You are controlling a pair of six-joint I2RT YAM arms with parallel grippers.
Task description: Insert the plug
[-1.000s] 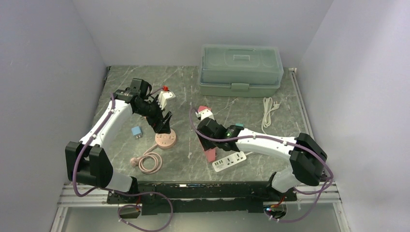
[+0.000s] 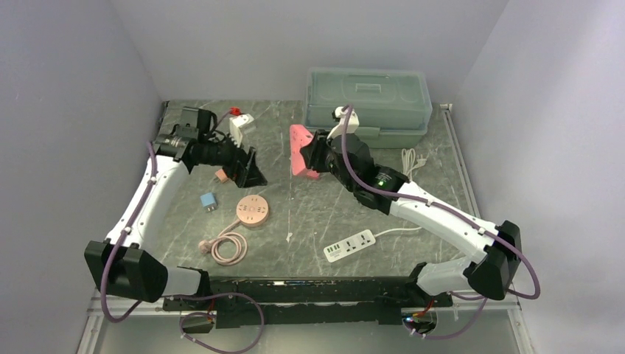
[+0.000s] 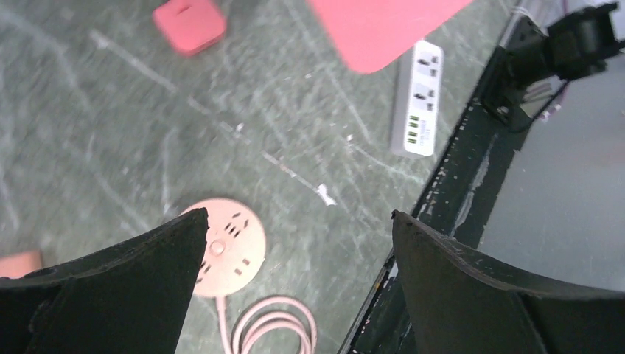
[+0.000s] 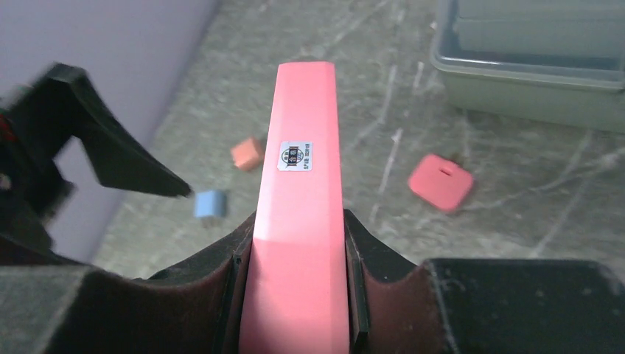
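In the top view my right gripper (image 2: pixel 309 152) is shut on a long pink power strip (image 2: pixel 298 139), which is raised off the table near the box. The right wrist view shows the strip (image 4: pixel 298 214) standing lengthwise between the fingers, its labelled face toward the camera. A small pink block (image 4: pixel 441 183), perhaps a plug or adapter, lies on the table beyond it. My left gripper hangs open above the table, nothing between its fingers. A blue plug (image 2: pixel 209 202) with prongs and an orange-pink cube (image 2: pixel 221 175) lie at the left.
A round pink socket (image 2: pixel 252 210) with its coiled cord sits front left. A white power strip (image 2: pixel 349 246) lies front right. At the back stands a green lidded box (image 2: pixel 368 110), close behind the right gripper. Bare table shows in the middle.
My right gripper has lifted the pink power strip and carried it backward, toward the green box. The left arm has shifted slightly back and left.
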